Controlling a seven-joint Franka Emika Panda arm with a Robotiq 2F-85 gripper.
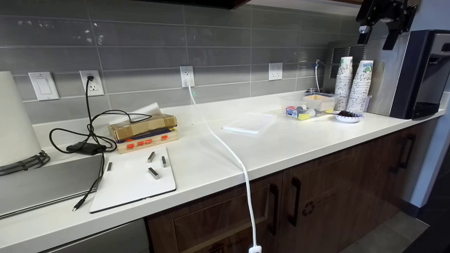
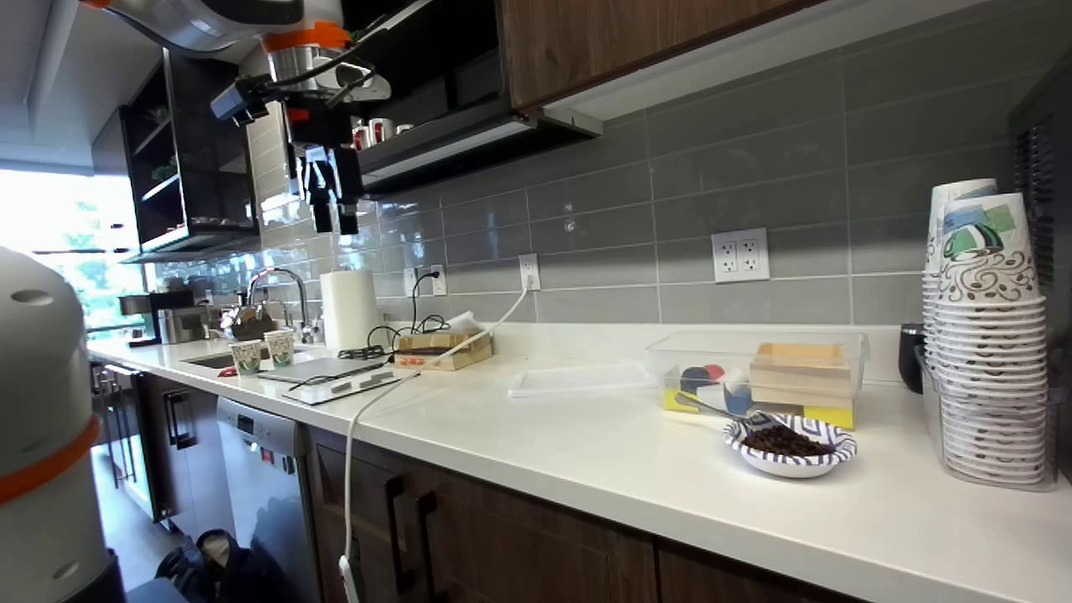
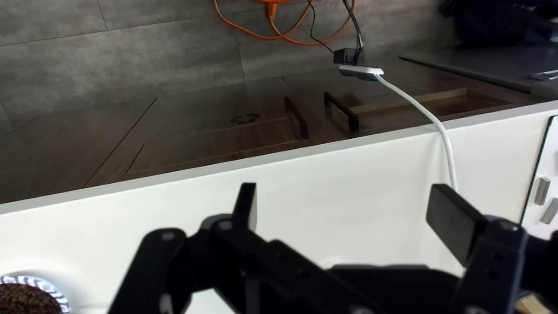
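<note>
High above the counter my gripper is open, its black fingers [image 3: 454,222] wide apart with nothing between them. In exterior view 1 the gripper [image 1: 376,41] shows at the top right; in exterior view 2 the gripper [image 2: 334,223] points down at the upper left. A patterned bowl [image 2: 837,442] of dark bits, with a spoon resting in it, sits on the counter. Behind it stands a clear plastic bin [image 2: 658,352] holding several items. Several small metal bars, one a grey block [image 1: 153,173], lie on a white board [image 1: 130,189] at the left.
A white cable [image 1: 230,148] crosses the counter and hangs over its front edge. Tall cup stacks [image 1: 344,86] stand at the back right. Stacked boxes [image 1: 145,127] and a black cord [image 1: 90,120] occupy the left. The mid-counter is mostly clear around a white lid [image 1: 244,126].
</note>
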